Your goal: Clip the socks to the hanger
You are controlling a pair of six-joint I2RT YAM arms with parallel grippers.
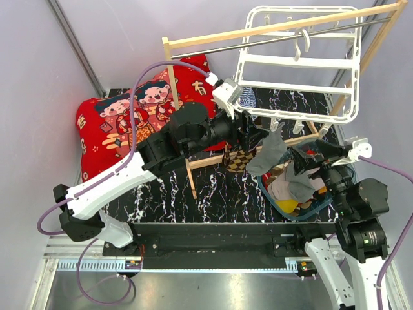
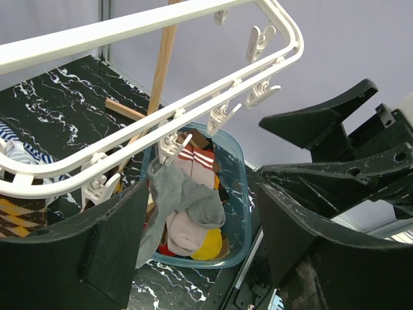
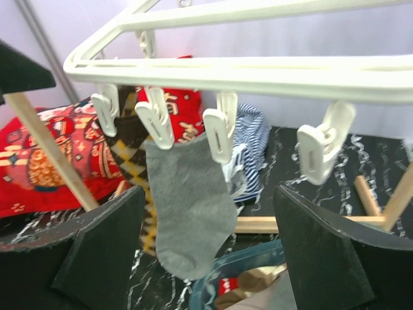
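Note:
The white clip hanger (image 1: 297, 86) hangs from the wooden rack. A grey sock (image 3: 191, 206) hangs from its clips, and a checked sock (image 1: 237, 160) hangs beside it. My left gripper (image 1: 255, 132) is open at the hanger's front left, near the grey sock. My right gripper (image 1: 303, 158) is open below the hanger's front right, facing the clips, with nothing between its fingers. Free clips (image 3: 319, 142) show on the right side of the hanger in the right wrist view.
A teal basin (image 1: 277, 205) of mixed socks sits below the hanger. Red cushions (image 1: 103, 142) and a striped cloth (image 3: 251, 145) lie behind. The wooden rack (image 1: 193, 187) stands around the hanger; bare marble floor (image 1: 155, 203) shows at the front left.

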